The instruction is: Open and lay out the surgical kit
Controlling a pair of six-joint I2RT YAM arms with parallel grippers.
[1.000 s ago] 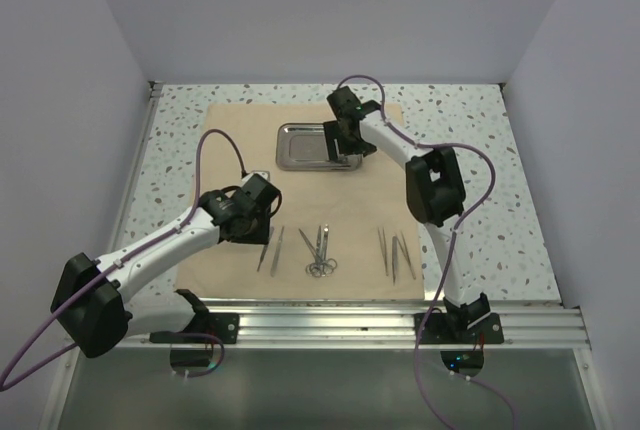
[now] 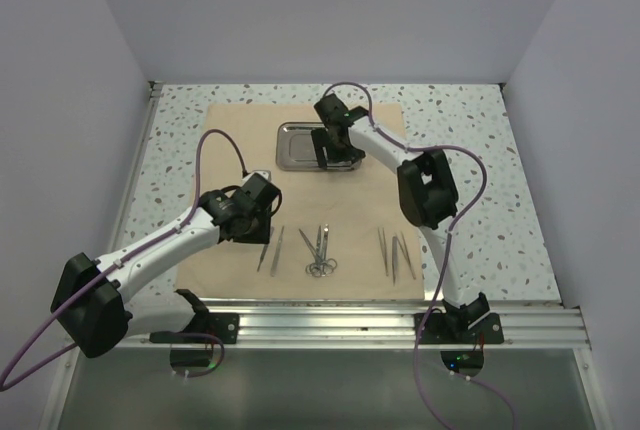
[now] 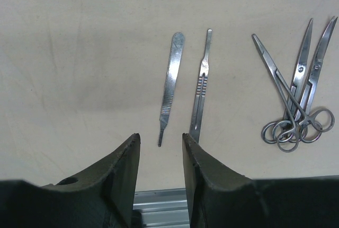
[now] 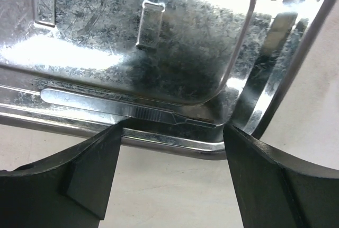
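Observation:
A metal tray (image 2: 297, 148) lies on the tan cloth, toward the back. Along its near wall rests a scalpel handle (image 4: 106, 104), its narrow tip toward the tray corner. My right gripper is at that edge, part open, fingers well apart with no grip on the handle. My left gripper stands open and empty over the front left of the cloth. Two scalpel handles (image 3: 170, 82) lie side by side beyond its fingertips. To their right is a cluster of scissors and clamps (image 3: 296, 95).
Slim tweezer-like tools (image 2: 394, 260) lie at the front right of the cloth. A small pale item (image 2: 262, 174) sits behind the left gripper. The middle of the cloth (image 2: 345, 205) is bare, and a metal rail (image 2: 330, 318) runs along the front.
My right gripper has shifted left and slightly toward the front, along the tray. The left arm and the laid-out tools have stayed put.

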